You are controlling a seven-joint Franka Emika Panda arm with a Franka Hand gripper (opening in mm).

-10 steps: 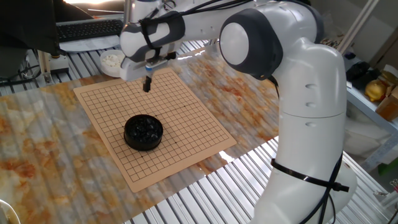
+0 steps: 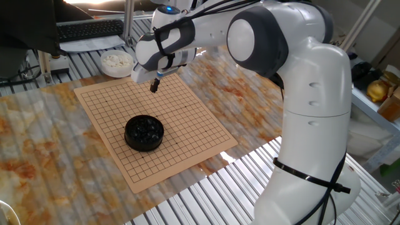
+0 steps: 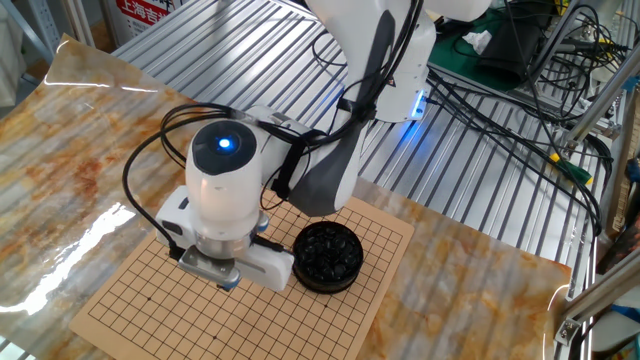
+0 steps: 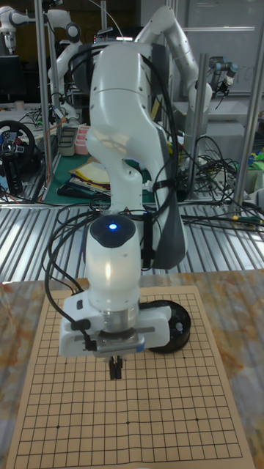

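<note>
A tan board (image 2: 100, 106) with a black grid lies flat on the marbled table. A round black bowl (image 2: 144, 133) full of dark stones stands on it, and part of that bowl (image 4: 181, 328) shows behind and right of the hand in exterior view 3. My gripper (image 4: 116, 368) points down above the board, apart from the bowl. Its dark fingers look close together, shut, and I see nothing between them. In exterior view 1 the gripper (image 2: 154, 85) appears over the board's far part; exterior view 2 hides the fingertips behind the hand.
Off the board's far edge sits a white bowl (image 2: 117, 62) of pale pieces. A keyboard (image 2: 90, 30) and a monitor stand at the back left. Marbled table (image 2: 44, 150) beside the board is bare. Loose cables lie on the slatted metal surface (image 3: 470, 170).
Over the last second the arm and gripper have shifted slightly to the right in exterior view 1. The bowls and board have stayed put.
</note>
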